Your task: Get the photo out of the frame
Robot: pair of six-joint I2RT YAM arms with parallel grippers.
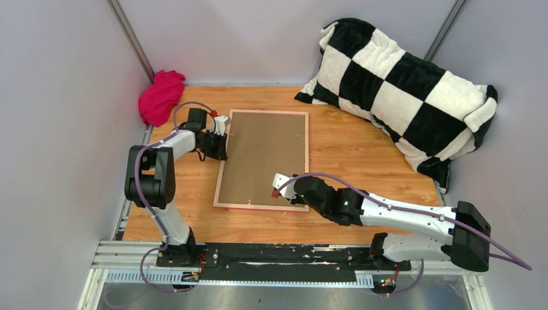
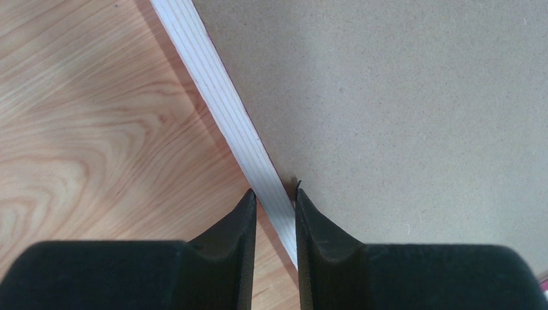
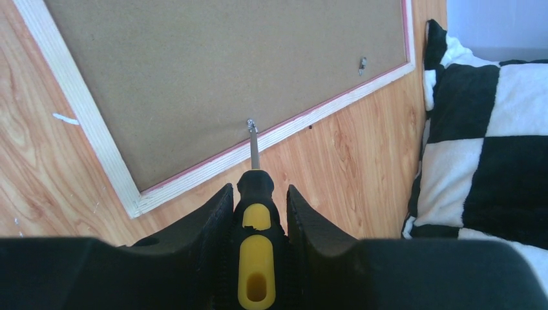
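The photo frame [image 1: 307, 142] lies back up on the wooden table, its brown backing board [image 1: 262, 155] held by small metal tabs. My left gripper is shut on the left wooden edge of the frame. My right gripper is shut on a yellow-and-black screwdriver [image 3: 256, 278], whose metal tip reaches a bent metal tab [image 3: 251, 123] at the inner edge of the frame in the right wrist view. Another tab [image 3: 362, 64] sits farther along that edge.
A checkered pillow [image 1: 394, 97] fills the back right, and a red cloth [image 1: 159, 97] lies at the back left. Bare table surrounds the frame on the right and front.
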